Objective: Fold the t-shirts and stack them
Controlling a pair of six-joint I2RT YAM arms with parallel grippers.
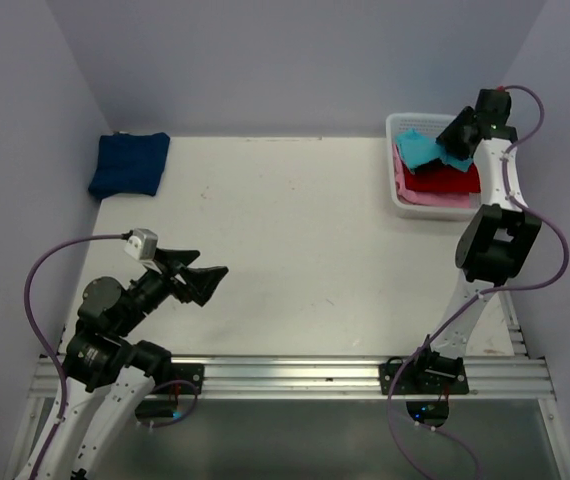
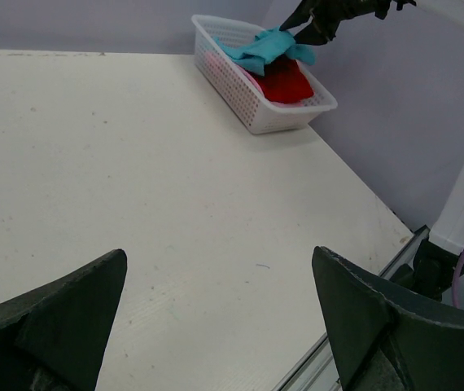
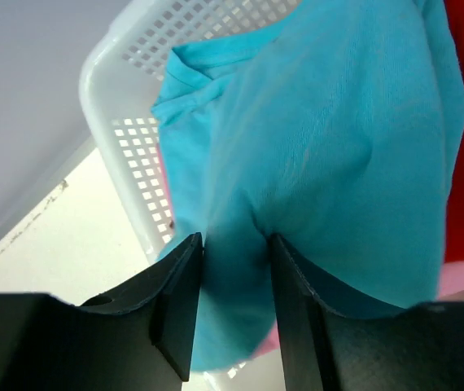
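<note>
A white basket (image 1: pixel 397 180) at the back right holds a cyan shirt (image 1: pixel 417 147), with red (image 1: pixel 443 180) and pink (image 1: pixel 430 198) shirts beneath it. My right gripper is at the cyan shirt, a bunch of cloth between its fingers; whether they grip it firmly I cannot tell. A folded dark blue shirt (image 1: pixel 129 163) lies at the back left of the table. My left gripper is open and empty above the left front of the table.
The white table (image 1: pixel 285 245) is bare across its middle. Walls stand at the back and both sides, with a metal rail (image 1: pixel 285 370) along the front edge.
</note>
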